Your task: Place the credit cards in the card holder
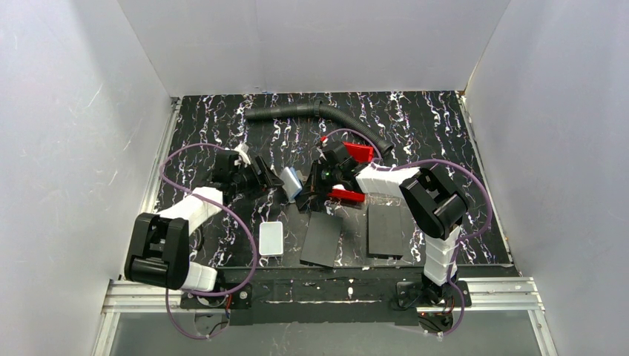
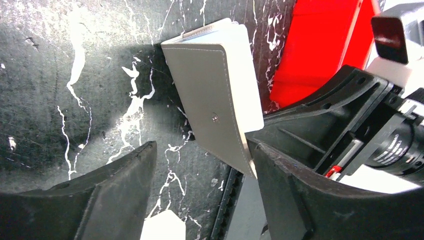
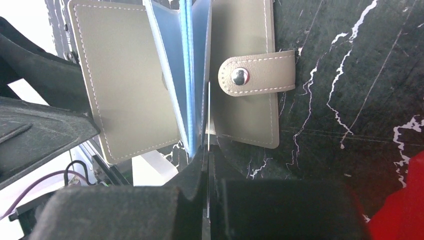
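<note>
The taupe card holder stands spread open between the two arms, its pale blue sleeves fanned apart in the right wrist view. My right gripper is shut on a thin card, seen edge-on, which lies alongside the sleeves and the snap-strap cover. Whether its far end is inside a sleeve cannot be told. My left gripper is open around the holder's other cover, which leans towards one finger. The right gripper's own tips are partly hidden behind the holder in the left wrist view.
A red box stands behind the right gripper. In front lie a white tray and two dark panels, one near the middle, another to its right. A black hose lies at the back.
</note>
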